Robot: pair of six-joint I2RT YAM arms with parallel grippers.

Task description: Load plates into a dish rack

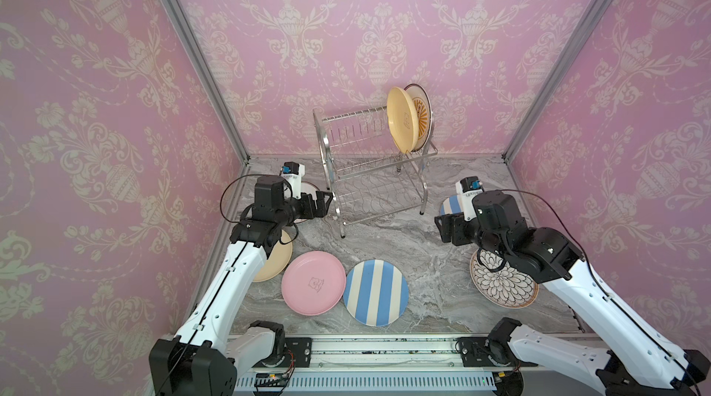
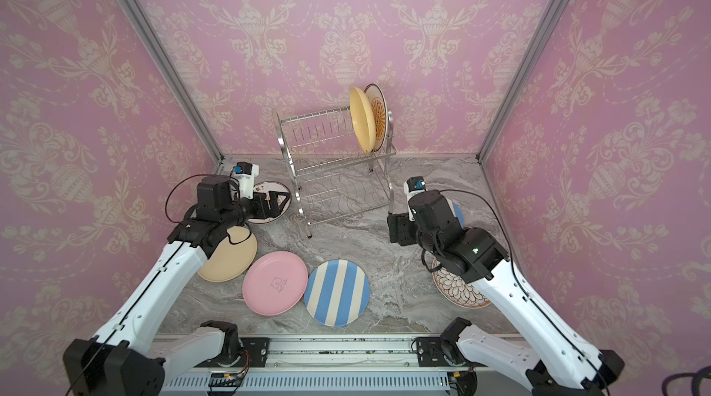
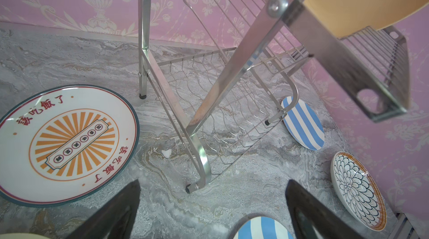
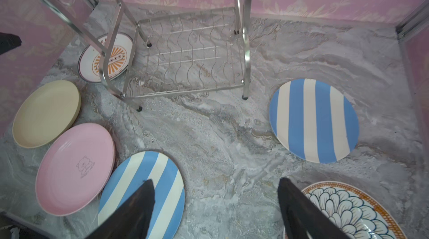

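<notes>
The steel dish rack (image 1: 370,166) holds a yellow plate (image 1: 400,120) and a patterned plate (image 1: 423,114) upright at its top right. On the counter lie a sunburst plate (image 3: 67,145) left of the rack, a yellow plate (image 2: 226,259), a pink plate (image 1: 313,282), two blue-striped plates (image 1: 375,292) (image 4: 312,120) and a flower plate (image 1: 503,285). My left gripper (image 1: 314,204) is open beside the rack's left end, above the sunburst plate. My right gripper (image 1: 451,227) stands open over the right part of the counter, nothing between its fingers.
Bare marble (image 4: 214,140) is clear in front of the rack. The rack's upper left slots and lower tier are empty. Pink patterned walls close in the back and sides.
</notes>
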